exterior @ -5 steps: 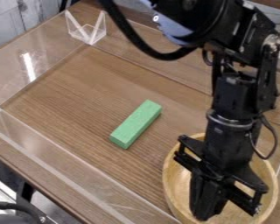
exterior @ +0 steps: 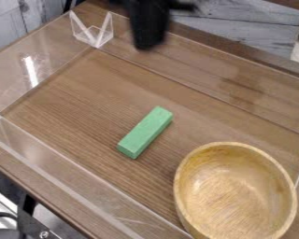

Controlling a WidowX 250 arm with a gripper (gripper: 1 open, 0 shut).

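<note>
A green block (exterior: 145, 132) lies on the wooden table. At the lower right a round tan bowl (exterior: 234, 196) stands with nothing visible inside. The dark, blurred robot arm shows at the top centre, above and behind the block; its gripper (exterior: 152, 28) is too blurred to tell whether it is open or shut.
A clear plastic holder (exterior: 92, 30) stands at the top left. Clear edging runs along the table's left side. The middle and right back of the table are free, with a grey board beyond.
The arm has moved up and back, from over the bowl to the top of the view, leaving the bowl uncovered. The green block has not moved.
</note>
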